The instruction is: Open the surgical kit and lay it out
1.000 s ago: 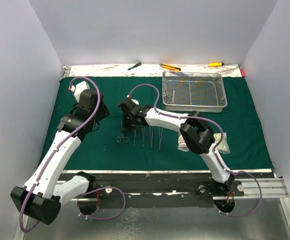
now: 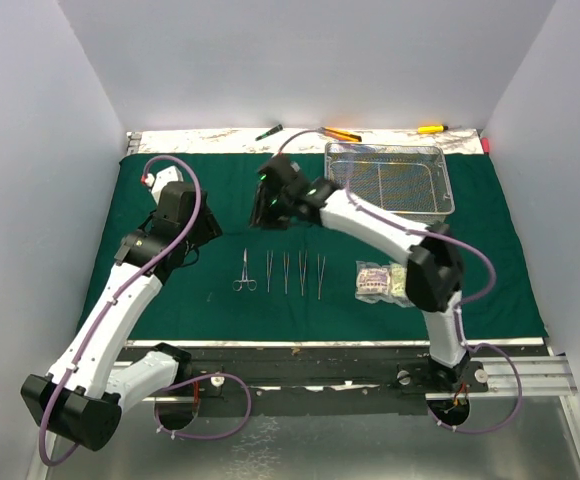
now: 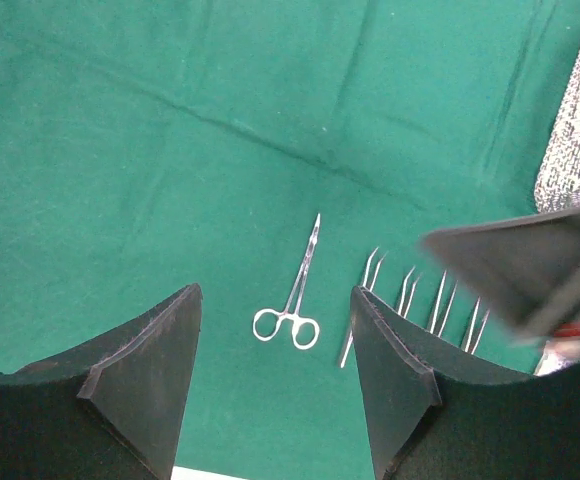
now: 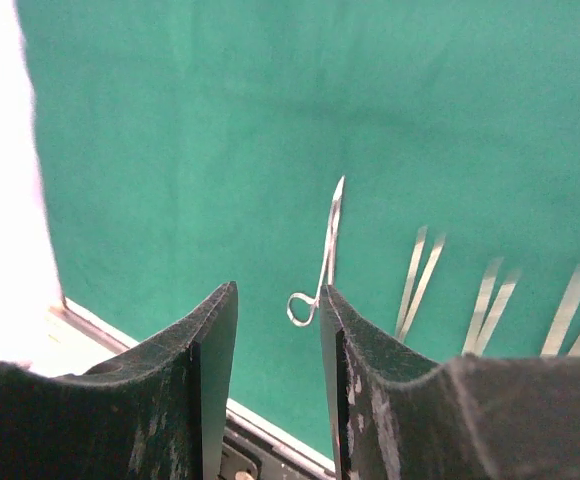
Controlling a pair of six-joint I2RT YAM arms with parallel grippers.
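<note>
On the green drape (image 2: pixel 200 300) lie silver scissors (image 2: pixel 245 275), ring handles toward the front, and to their right a row of several slim tweezer-like instruments (image 2: pixel 303 275). My left gripper stands open over the drape at the left, fingers spread, nothing held. My right gripper (image 2: pixel 270 210), blurred by motion, is raised above and behind the scissors; in its own view the fingers look empty and fairly close, though the spread is hard to judge. The wire mesh tray (image 2: pixel 390 180) sits at the back right, with an instrument inside in earlier top views.
Plastic packets (image 2: pixel 380 282) lie at the right front of the drape. Yellow-handled tools (image 2: pixel 340 134) and a dark pen-like item (image 2: pixel 268 132) rest on the back ledge. Grey walls bound both sides; the drape's left part is clear.
My right gripper has risen away from the scissors toward the back, leaving them lying on the drape. My left arm looks still.
</note>
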